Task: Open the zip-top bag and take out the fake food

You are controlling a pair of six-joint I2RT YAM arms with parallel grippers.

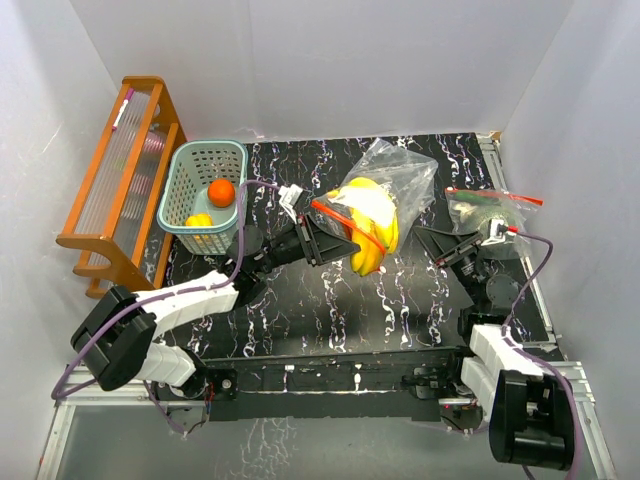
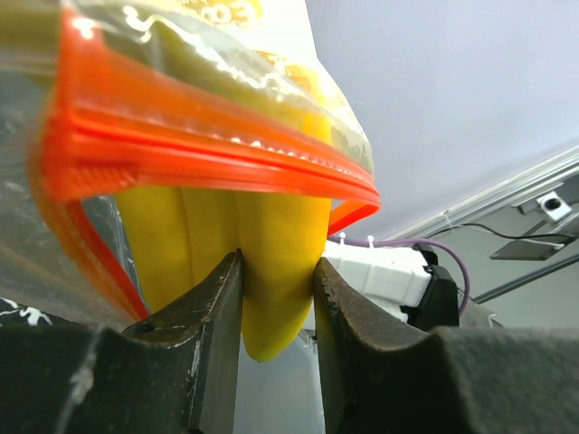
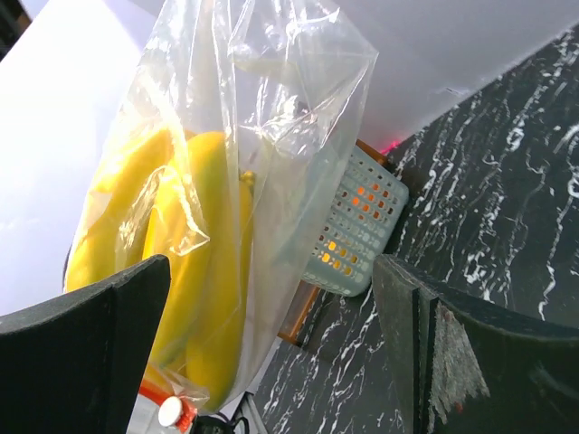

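The clear zip bag with orange zip holds yellow fake bananas, raised above the middle of the table. My left gripper is at the bag's mouth; in the left wrist view its fingertips pinch round a banana below the orange zip. My right gripper stands open just right of the bag; in the right wrist view the bag hangs before its spread fingers, with nothing clearly between them.
A teal basket with an orange and a yellow item is at the back left, beside a wooden rack. Another zip bag lies at the right, behind my right arm. Black marble table is clear in front.
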